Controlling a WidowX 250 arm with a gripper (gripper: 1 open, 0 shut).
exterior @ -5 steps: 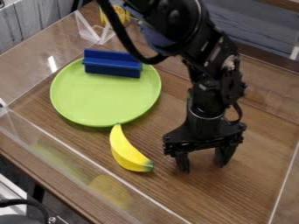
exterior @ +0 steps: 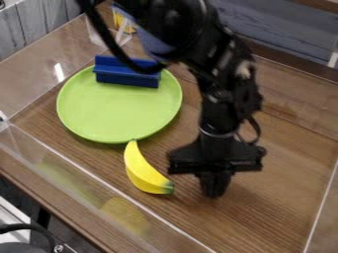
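The black gripper point(exterior: 211, 178) is low over the wooden table, right of a yellow banana point(exterior: 144, 170), its fingertips close together and slightly blurred, nothing visible between them. The banana lies near a green plate point(exterior: 117, 115) at the left, below the plate's front edge. A blue block point(exterior: 125, 74) sits at the plate's back edge.
Clear low walls edge the table at left and front. Bare wood point(exterior: 274, 198) is free to the right. A yellow object is partly visible at the back left.
The fingers, spread apart a second ago, are now drawn together. The gripper has shifted slightly left, toward the banana; the banana has not moved.
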